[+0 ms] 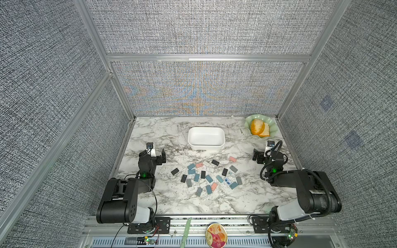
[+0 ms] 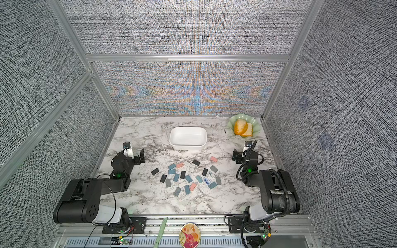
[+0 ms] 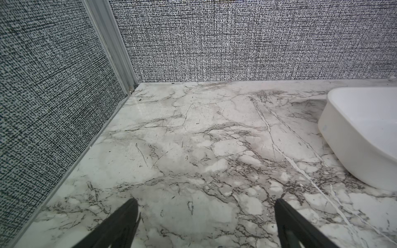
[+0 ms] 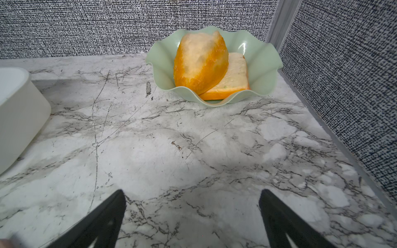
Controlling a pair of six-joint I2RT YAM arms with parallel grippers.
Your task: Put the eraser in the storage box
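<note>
Several small erasers in black, blue, grey, white and pink, such as a black one [image 1: 215,162] and a pink one [image 2: 192,186], lie scattered on the marble table between the arms. The white storage box [image 1: 206,136] stands empty behind them; its side [image 3: 351,140] shows at the right of the left wrist view. My left gripper [image 1: 157,155] is open, left of the erasers, with nothing between its fingers. My right gripper [image 1: 259,155] is open on the other side, also empty, over bare table in the right wrist view.
A green wavy bowl [image 4: 264,74] with two pieces of bread sits at the back right. The back left of the table [image 1: 153,128] is clear. A round tin [image 1: 216,235] and a green knife-like item [image 1: 185,231] lie on the front rail.
</note>
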